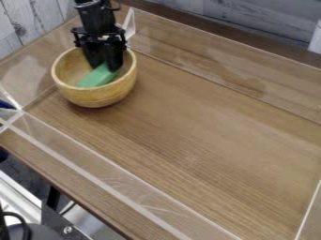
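A wooden bowl [83, 94] stands on the table at the upper left. Inside it lies a green oblong object [96, 78]. The black gripper [103, 58] reaches down from the top into the back of the bowl, at the upper end of the green object. Whether its fingers hold that object is hard to make out, as the dark fingers partly hide it.
The wooden table [201, 141] is bare across the middle and right. A white object [314, 36] is at the top right edge. Dark cables show at the lower left beyond the table's edge.
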